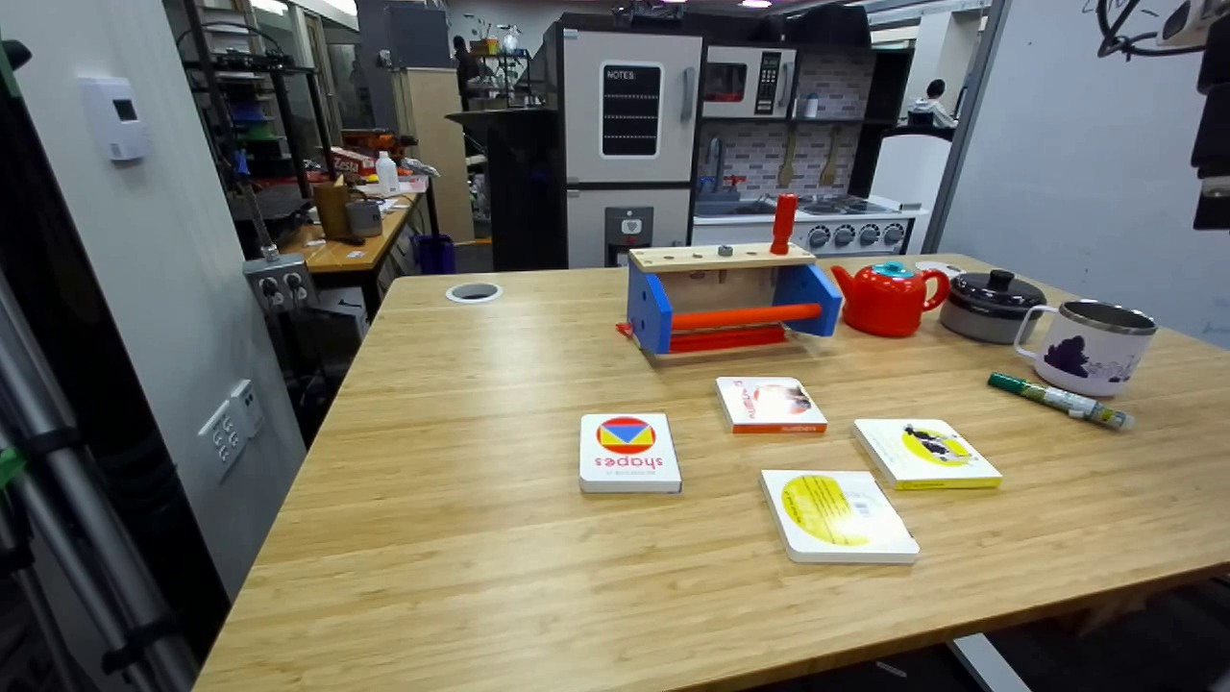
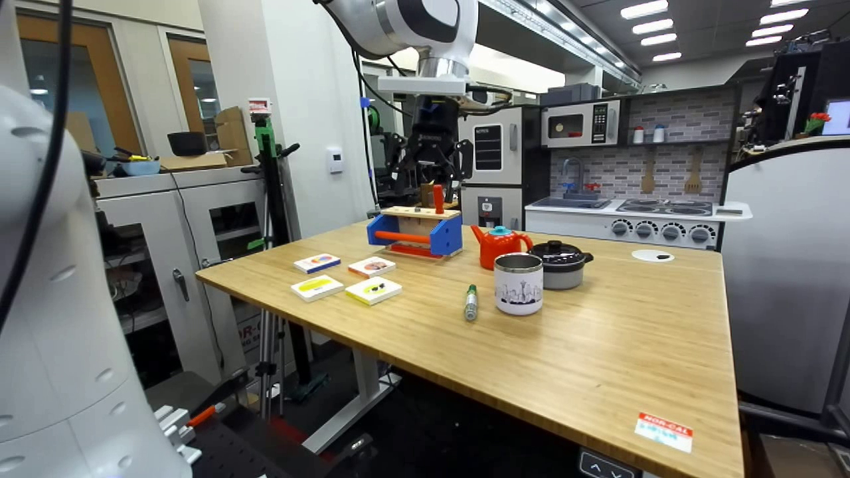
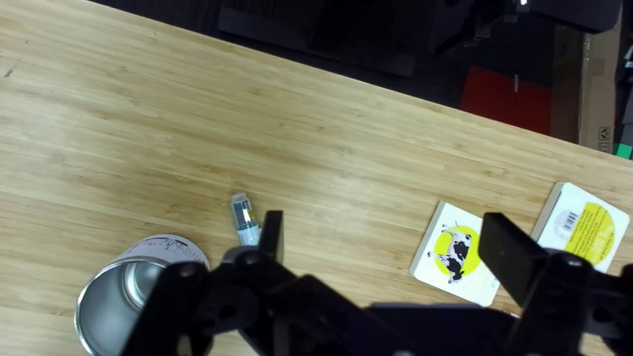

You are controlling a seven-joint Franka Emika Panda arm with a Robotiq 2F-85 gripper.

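My gripper is open, with bare tabletop showing between its spread fingers. In exterior view 2 the gripper (image 2: 434, 163) hangs pointing down, well above the table. A small board book with a cow (image 1: 929, 451) lies flat; beside it is one with a yellow circle (image 1: 832, 512). Farther left sit the "shapes" book (image 1: 629, 454) and a red-edged numbers book (image 1: 770, 405). A green marker (image 1: 1058, 400) lies next to a white mug (image 1: 1095, 356). In the wrist view, my left finger hides part of the marker (image 3: 245, 219).
Behind the books stands a blue and wooden toy bench (image 1: 738, 302) with an upright red peg. A red teapot (image 1: 885, 302) and a lidded grey pot (image 1: 990, 307) stand between it and the mug. The table's left side in exterior view 1 and its right end in exterior view 2 are clear.
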